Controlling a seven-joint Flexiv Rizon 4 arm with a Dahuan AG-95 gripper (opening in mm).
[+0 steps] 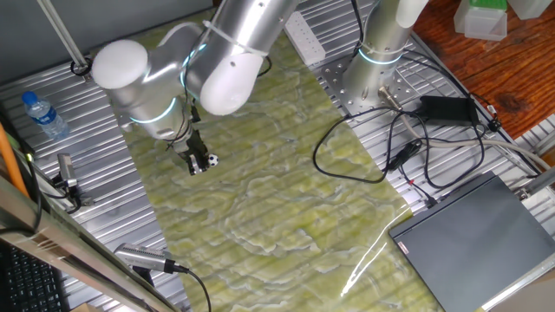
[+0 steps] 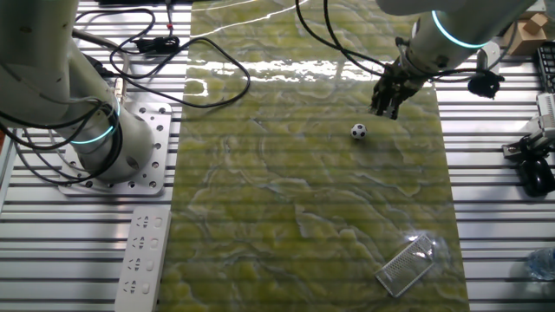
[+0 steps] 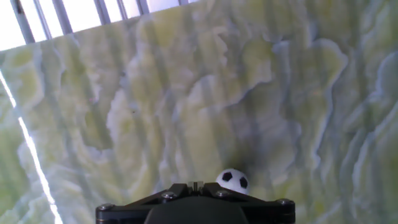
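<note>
A small black-and-white football (image 2: 358,132) rests on the green marbled mat (image 2: 286,191). My gripper (image 2: 386,110) hangs over the mat beside it, the ball clear of its fingers in exterior view 2. From exterior view 1, the ball (image 1: 214,160) shows right at the gripper's (image 1: 201,169) tips. In the wrist view the fingers of my gripper meet at the bottom centre with no ball between them. Just right of them and partly behind lies the ball (image 3: 232,180), its lower part hidden.
A metal grater (image 2: 406,267) lies on the mat's near right part. A power strip (image 2: 143,260) and looped black cable (image 2: 234,78) are off to the left. A dark laptop (image 1: 477,243) covers a mat corner. Most of the mat's middle is free.
</note>
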